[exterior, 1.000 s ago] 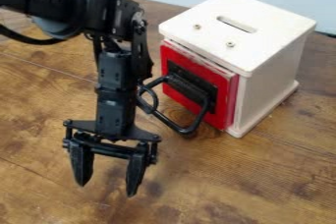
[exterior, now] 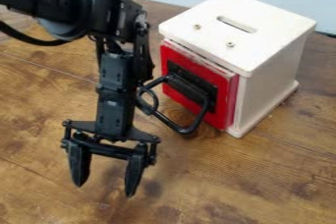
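Note:
My black gripper point(exterior: 106, 177) hangs pointing down over the wooden tabletop at the lower left, its two fingers apart with nothing between them. Behind it and to the right stands a pale wooden box point(exterior: 269, 81) with a slot in its top. The box's front face carries a red panel point(exterior: 225, 108) with a black plate and a black loop handle point(exterior: 187, 128) that reaches out toward my arm. The arm partly hides the handle's left end.
The wooden table point(exterior: 250, 184) is clear in front of the box and to the lower right. A pale wall runs along the back.

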